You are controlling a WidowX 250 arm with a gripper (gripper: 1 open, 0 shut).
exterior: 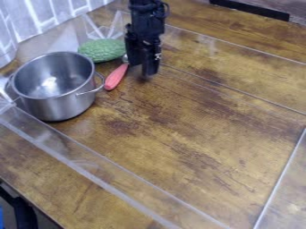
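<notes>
My black gripper [141, 60] reaches down from the top centre, low over the wooden table, at the upper end of a pink-red handled utensil [116, 76]; whether its fingers are open or shut on it is too small to tell. A steel pot [55, 97] with two handles stands at the left. Behind it, to the left of my gripper, is a green bumpy object [100, 51], like a toy vegetable.
The wooden table [198, 134] is clear through the middle and right. Clear panels border it, and a pale folded or ridged surface lies at the back left. A dark edge runs along the top right.
</notes>
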